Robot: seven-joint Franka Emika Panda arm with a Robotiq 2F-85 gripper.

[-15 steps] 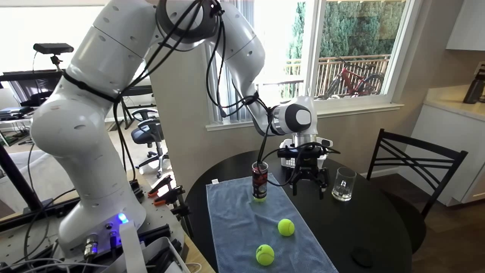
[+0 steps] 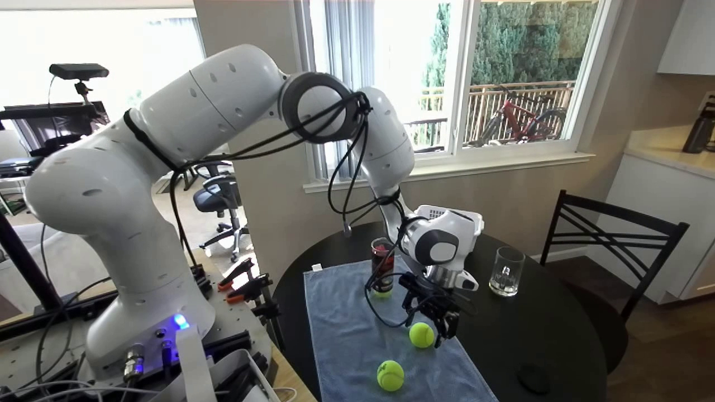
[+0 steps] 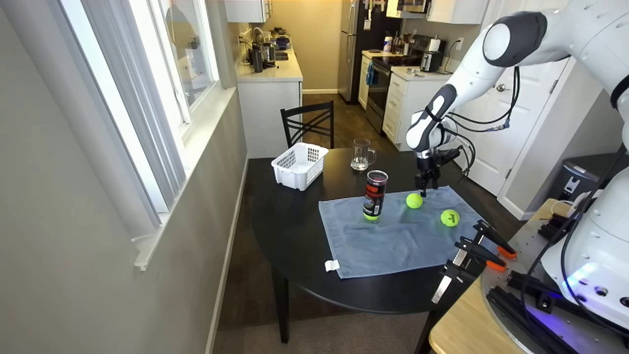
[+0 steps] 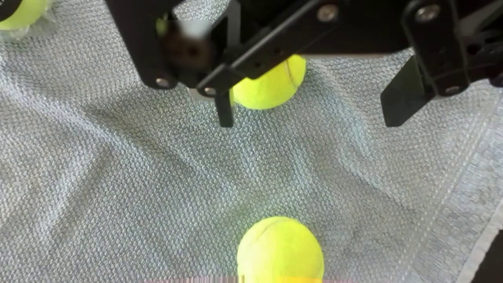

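Note:
Two yellow-green tennis balls rest apart on a blue towel [image 2: 342,335]. Around the one closer to the can [image 2: 422,335] my gripper [image 2: 423,331] is lowered, fingers open. In the wrist view this ball [image 4: 271,89] shows partly between the fingers, close to the left finger [image 4: 225,111] and well clear of the right finger [image 4: 401,101]; whether the left one touches it, I cannot tell. The other ball [image 4: 281,252] sits at the bottom of that view, outside the fingers. A dark can [image 3: 375,193] stands upright on the towel, a ball visible at its base.
Behind the towel a white basket [image 3: 299,166] stands on the black table [image 3: 295,230]. A glass mug [image 2: 506,271] is beyond the towel's edge. A black clamp [image 3: 466,259] sits at the table's near edge. The front right of the table is mostly bare.
From above the table between the can and the mug, my gripper has come down and forward to the ball. The balls, can and towel have stayed put.

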